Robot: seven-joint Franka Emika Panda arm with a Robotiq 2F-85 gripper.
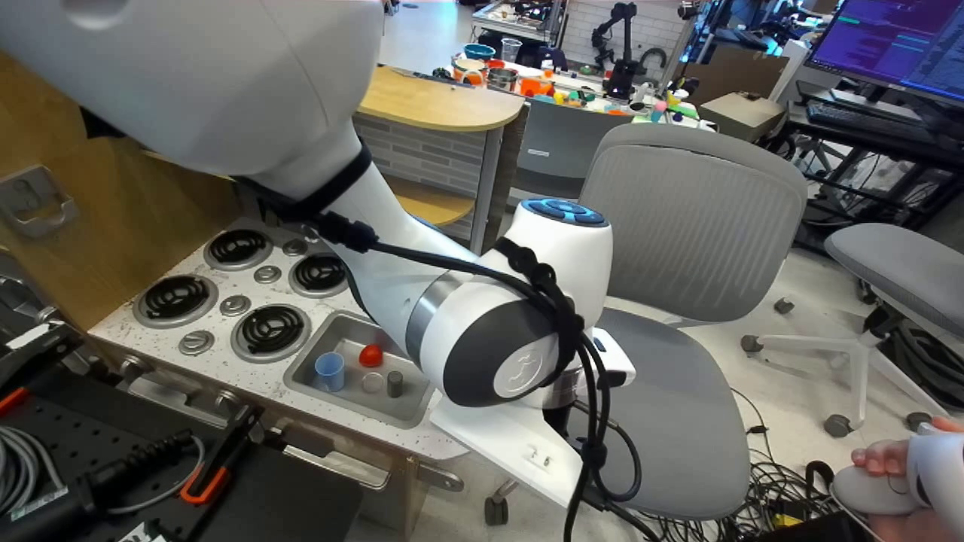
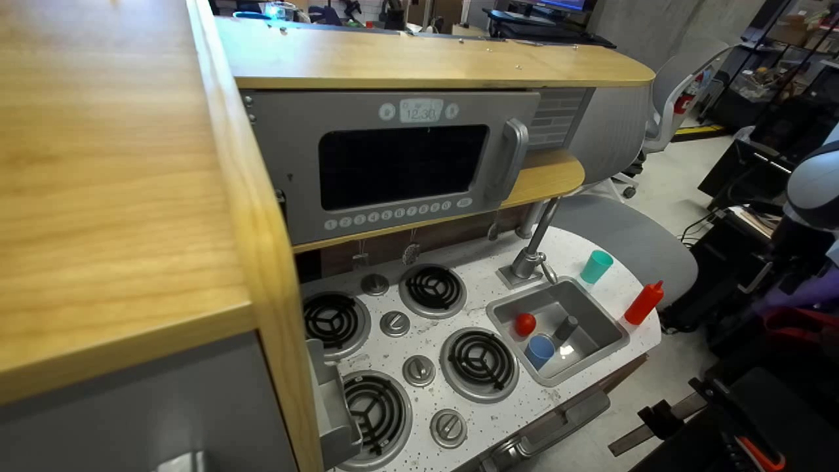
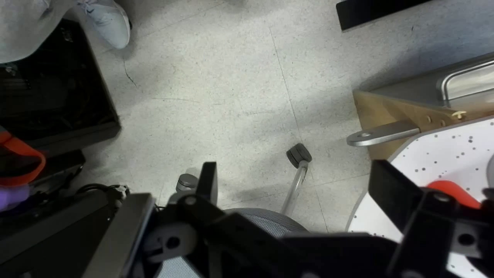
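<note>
In the wrist view my gripper is open over the floor, off the counter's rounded end, with nothing between its fingers. A red bottle (image 2: 645, 303) stands on that end of the counter; part of it (image 3: 452, 192) shows behind the right finger in the wrist view. Inside the sink (image 2: 586, 368) are a red ball (image 2: 524, 323), a blue cup (image 2: 540, 350) and a small grey cylinder (image 2: 565, 328). A teal cup (image 2: 598, 266) sits on the counter behind the sink. Exterior view 1 has the gripper's fingers hidden behind the arm.
A grey chair (image 1: 682, 415) stands close beside the counter's end, under the arm. The faucet (image 2: 535, 248) rises behind the sink. Stove burners (image 2: 480, 359) and knobs fill the counter's other side, below a toy microwave (image 2: 401, 165). A flat metal bracket with a hole in it juts out from the counter's end near the gripper.
</note>
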